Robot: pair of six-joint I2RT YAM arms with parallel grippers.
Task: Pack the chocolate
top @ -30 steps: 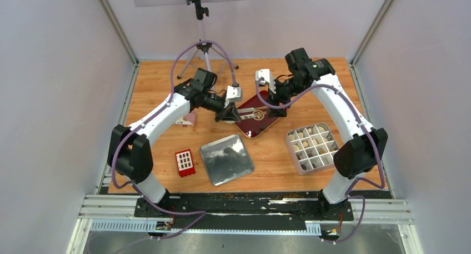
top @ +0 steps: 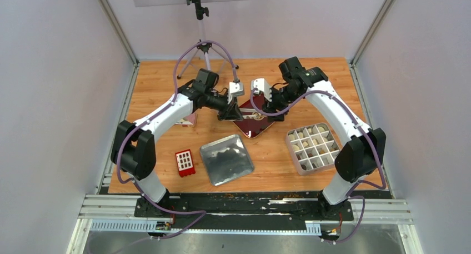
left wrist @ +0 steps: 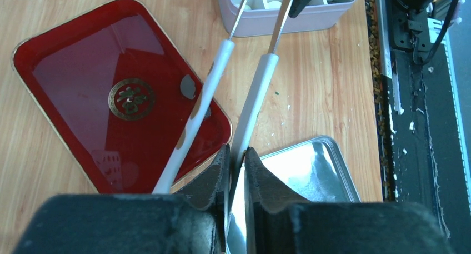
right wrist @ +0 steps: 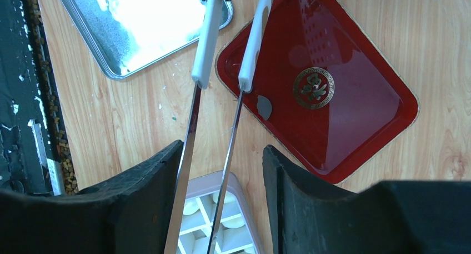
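Note:
A pair of metal tongs with white handles point(left wrist: 254, 98) spans between my grippers above the red tray point(top: 252, 129). My left gripper has its fingers close on one white handle. My right gripper has its fingers apart around the metal blades; whether it touches them is unclear. A divided box with pale pieces in its compartments point(top: 312, 148) lies at the right, presumably out of both grippers' reach in this pose.
A silver tray point(top: 226, 159) lies at the front middle, with a small red box point(top: 185, 163) to its left. A pink box point(top: 189, 120) is partly hidden behind the left arm. A tripod stands at the back.
Compared with a second ago, the right arm has moved slightly left and forward toward the left one; the left arm has shifted slightly right. Little differs from a second ago.

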